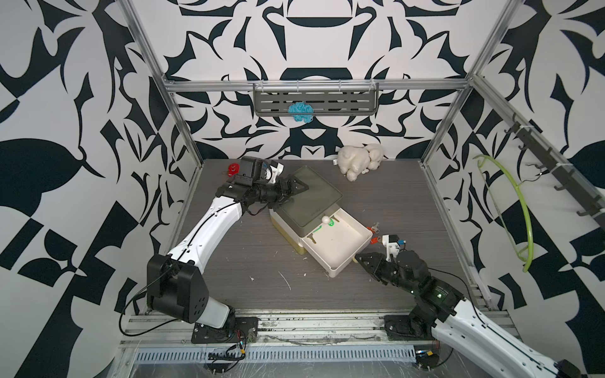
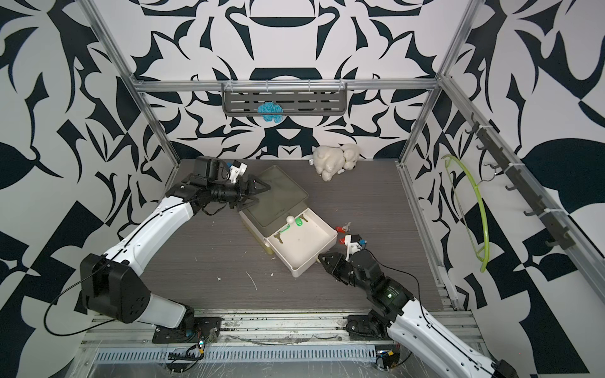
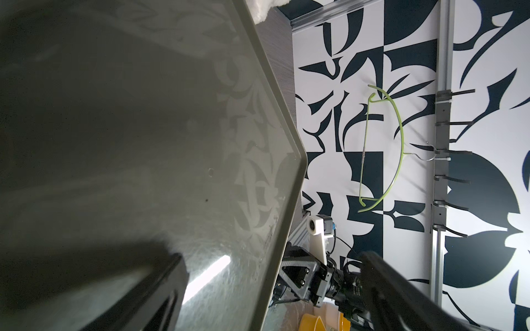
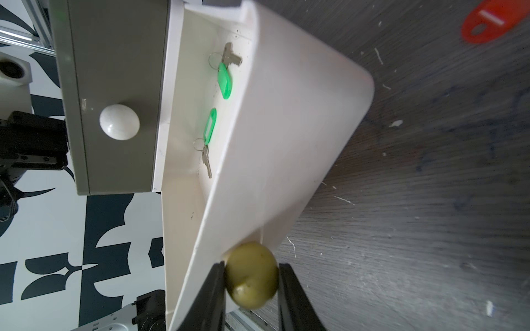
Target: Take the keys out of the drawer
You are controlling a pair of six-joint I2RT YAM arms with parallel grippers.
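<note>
The white drawer is pulled well out of its grey-topped box. Inside it, toward the box, lie two keys with green tags; the right wrist view shows one green tag with its key and another green tag with its key. My right gripper is at the drawer's front, its fingers on either side of the yellowish knob, fingers open. Over the box top rests or hovers my left gripper, fingers wide apart with nothing between them; contact cannot be told.
Keys with red tags lie on the table just behind the drawer's front corner. A white knob sits on the box's front. A pale plush toy is at the back. The table's front left is clear.
</note>
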